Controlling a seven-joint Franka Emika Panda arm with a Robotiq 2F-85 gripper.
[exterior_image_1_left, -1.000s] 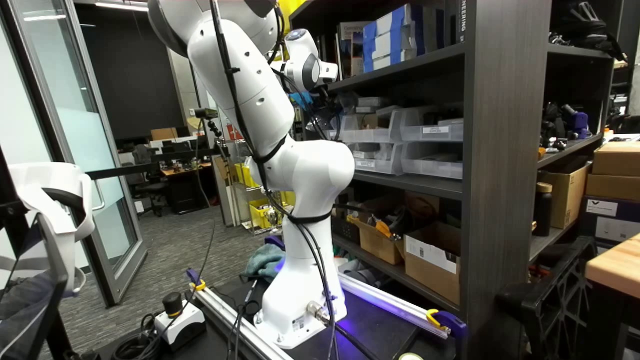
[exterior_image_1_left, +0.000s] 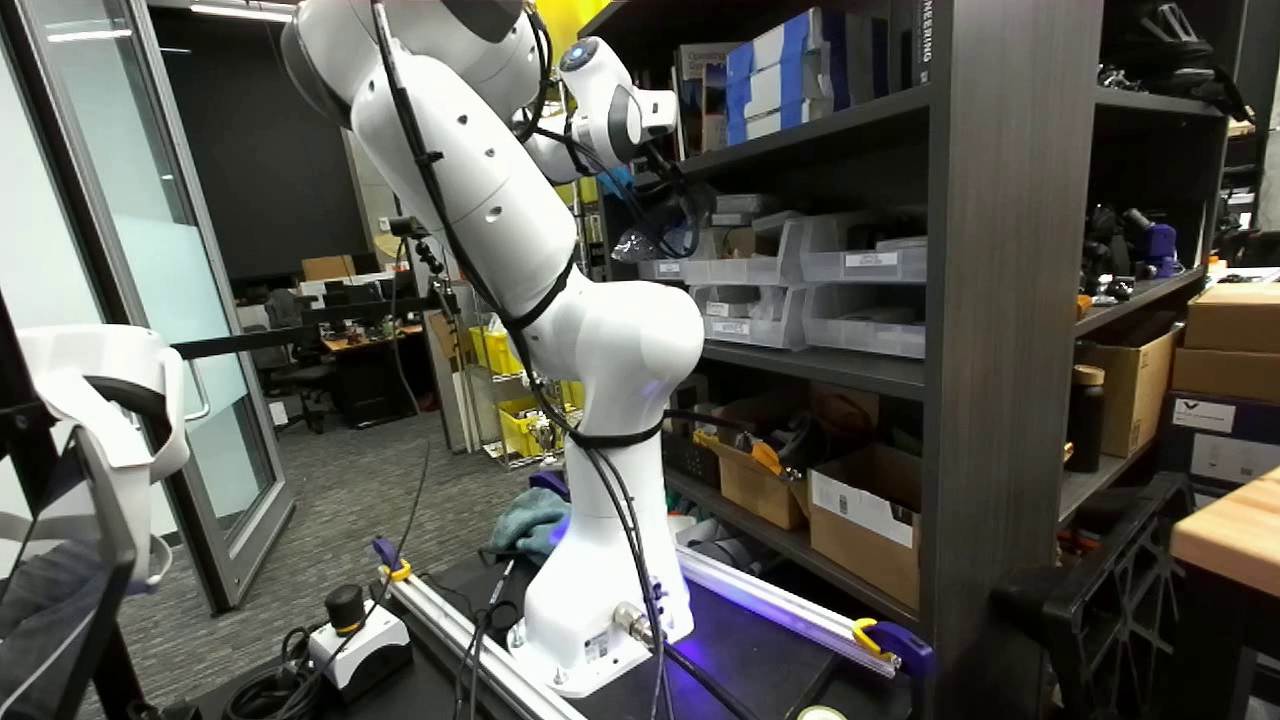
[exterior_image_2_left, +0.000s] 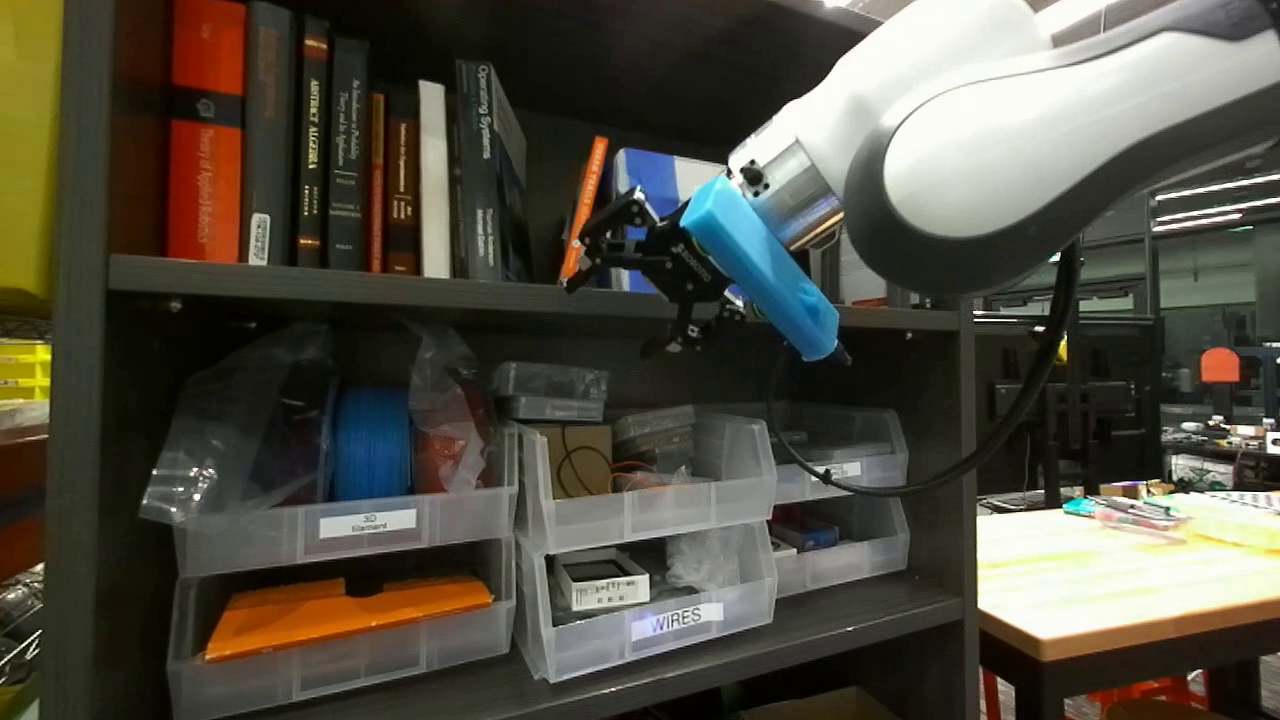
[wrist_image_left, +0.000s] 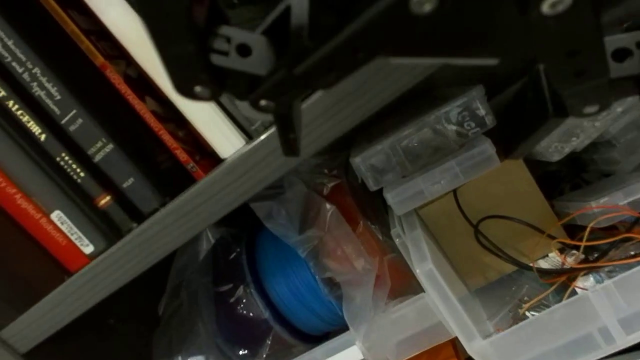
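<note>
In exterior view 2 my gripper (exterior_image_2_left: 611, 316) stands open in front of the shelf edge, tilted down to the left, with nothing between its fingers. Its black fingers (wrist_image_left: 290, 129) cross the top of the wrist view. Beyond them lie the shelf board (wrist_image_left: 198, 192) and stacked clear plastic boxes (wrist_image_left: 426, 141). A blue filament spool (wrist_image_left: 294, 282) sits in a bin to the lower left, partly under clear wrap. Exterior view 1 shows the arm's wrist (exterior_image_1_left: 600, 102) by the shelf; the cables and bins there make the fingers hard to make out.
Books (exterior_image_2_left: 348, 156) stand on the upper shelf, with an orange book (exterior_image_2_left: 585, 206) leaning near the gripper. Below are clear bins, one labelled WIRES (exterior_image_2_left: 648, 618), another holding loose wires (wrist_image_left: 576, 252). A black cable (exterior_image_2_left: 1020, 414) hangs from the arm. A wooden table (exterior_image_2_left: 1116, 588) stands at right.
In exterior view 1 the upper arm has leaned back to the left. The wrist has risen slightly and shifted a little left. Shelf and bins look unmoved.
</note>
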